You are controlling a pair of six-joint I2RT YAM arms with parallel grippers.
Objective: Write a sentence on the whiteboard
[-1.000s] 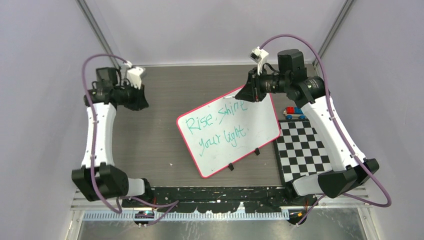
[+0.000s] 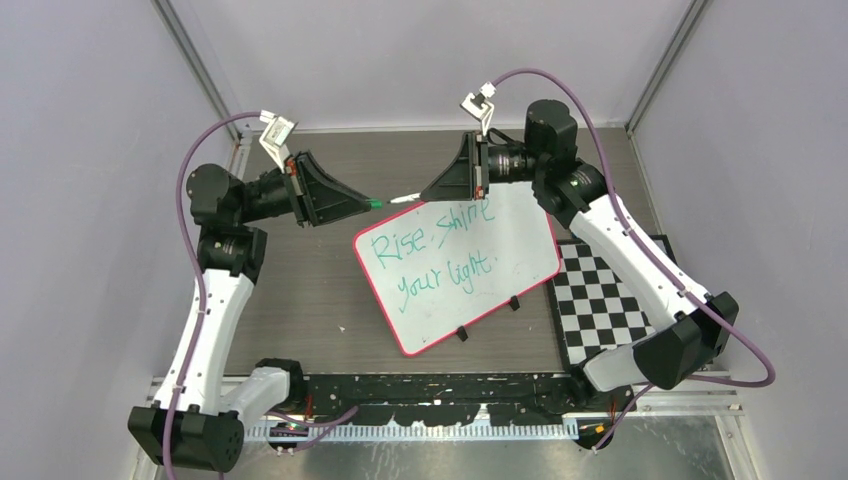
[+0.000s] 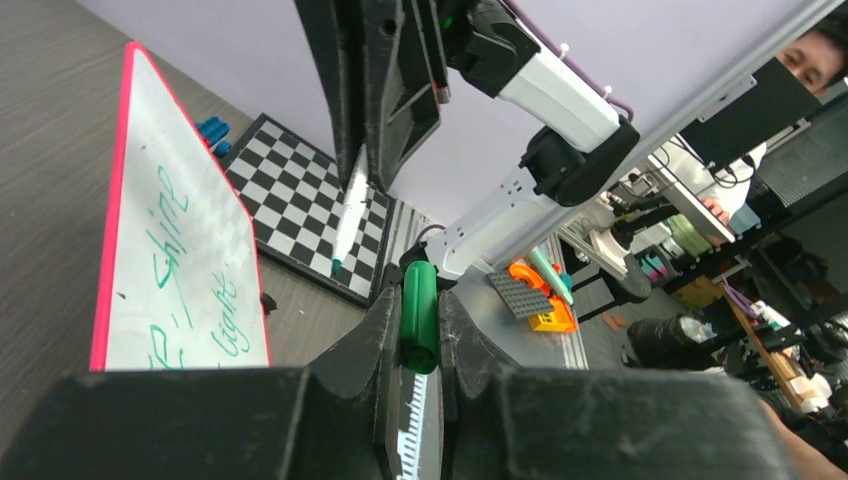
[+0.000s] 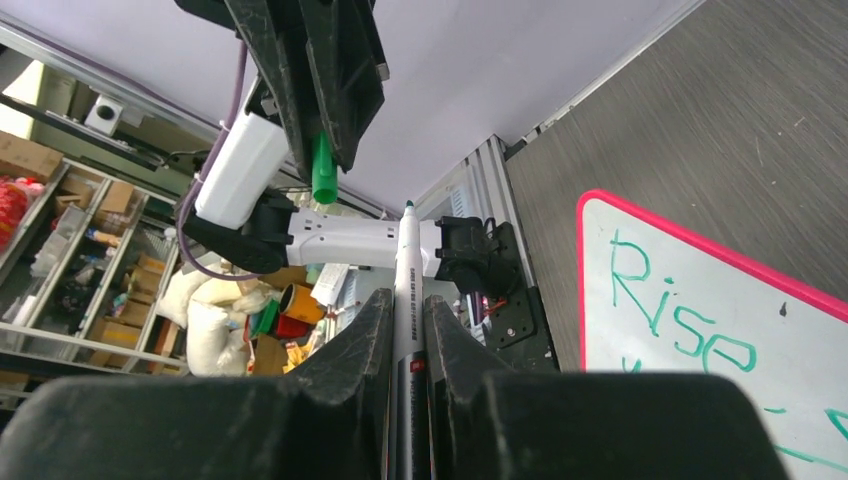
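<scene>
The whiteboard point(image 2: 480, 300) with a red rim lies tilted on the table, reading "Rise, shine your light." in green. My left gripper is shut on a green cap point(image 3: 420, 310), whose open end faces out from the fingertips. A white marker point(image 4: 408, 290) with a dark green tip is clasped between the fingers of my right gripper. From above, the marker point(image 2: 405, 198) and the cap point(image 2: 376, 204) point at each other near the board's upper left edge, with a small gap between them.
A black-and-white checkered board point(image 2: 602, 305) lies right of the whiteboard, partly under the right arm. Two black clips point(image 2: 462, 333) sit at the whiteboard's lower edge. The table left of the whiteboard is bare.
The left gripper has swung right and lifted outward, bringing the green cap into view. The right gripper with the marker has moved left. The tips have drawn close together; the whiteboard has stayed put.
</scene>
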